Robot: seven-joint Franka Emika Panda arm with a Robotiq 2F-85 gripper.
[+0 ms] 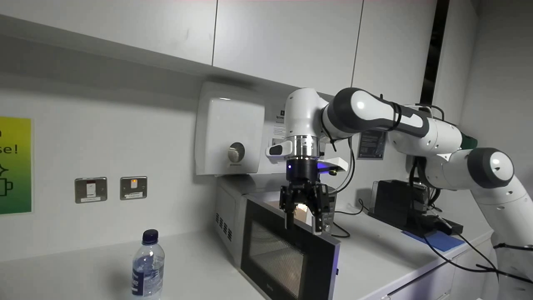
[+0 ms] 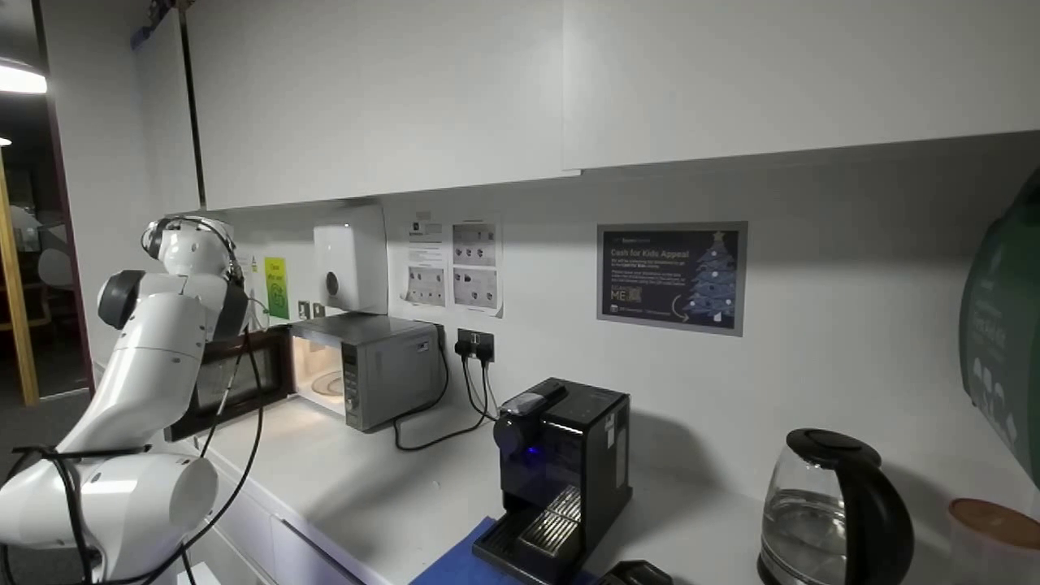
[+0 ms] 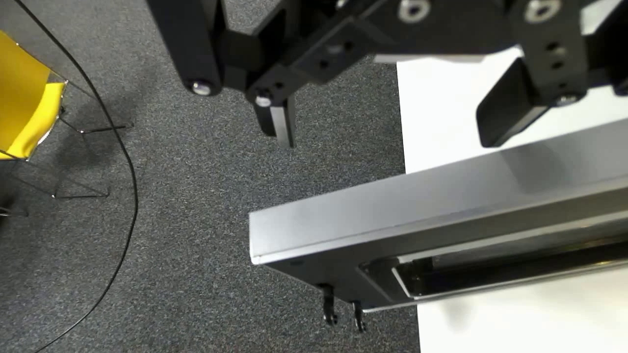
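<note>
The microwave (image 2: 400, 375) stands on the counter with its door ajar and its inside lit. Its dark, grey-edged door (image 1: 295, 250) juts out from the cavity. My gripper (image 1: 303, 224) hangs fingers down by the door's top edge, on the outer-face side. In the wrist view the open gripper has carpet and counter showing between its fingers, with nothing held. The door's top edge (image 3: 412, 197) runs below the fingers there, and two latch hooks (image 3: 341, 309) stick out from the inner side. Whether a finger touches the door, I cannot tell.
A water bottle (image 1: 148, 267) stands on the counter left of the microwave. A paper towel dispenser (image 1: 230, 130) hangs close above it. Beyond are a coffee machine (image 2: 565, 468) and a glass kettle (image 2: 829, 507). Cables trail over the counter between microwave and coffee machine.
</note>
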